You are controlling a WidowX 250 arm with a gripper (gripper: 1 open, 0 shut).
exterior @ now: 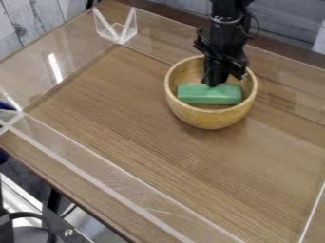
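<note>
A wooden bowl [188,114] sits on the table at the upper right of centre, with a green block [203,94] lying inside it. The black gripper [219,74] reaches down from the top of the view into the back of the bowl, just above the block. Its fingertips are small and dark, and nothing clearly shows between them; it looks shut. Whether it touches the block cannot be told.
A clear folded plastic piece [116,28] stands at the back left. The wooden table [114,142] is mostly bare. Black cables lie at the lower left corner beyond the table's edge.
</note>
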